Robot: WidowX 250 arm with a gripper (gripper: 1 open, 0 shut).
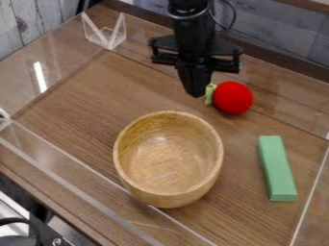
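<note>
My gripper (193, 85) hangs from the top centre over the wooden table, its dark fingers pointing down just left of a red tomato-like object (233, 97) with a green top. Nothing shows held; it looks shut. A round tan bowl (167, 183) sits in the lower middle, and a green bar (276, 168) lies to the right.
The bare table (77, 106) is clear on the left. A clear plastic piece (106, 32) stands near the upper left edge. A dark object sits at the bottom left corner.
</note>
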